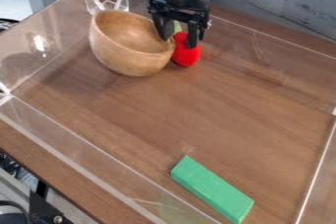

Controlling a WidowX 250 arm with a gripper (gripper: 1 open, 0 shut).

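My gripper (179, 28) is over the back of the table, open, its dark fingers around the upper area beside the right rim of a wooden bowl (121, 51). A red round object (188, 55) sits just below the gripper, right of the bowl and partly hidden by the fingers. Something small and yellow-green shows between the fingers, too hidden to identify. The bowl is tilted.
A green block (211, 189) lies at the near right. A clear angular object (105, 2) stands at the back left. The middle and right of the wooden table (250, 100) are otherwise clear, with a grey wall behind.
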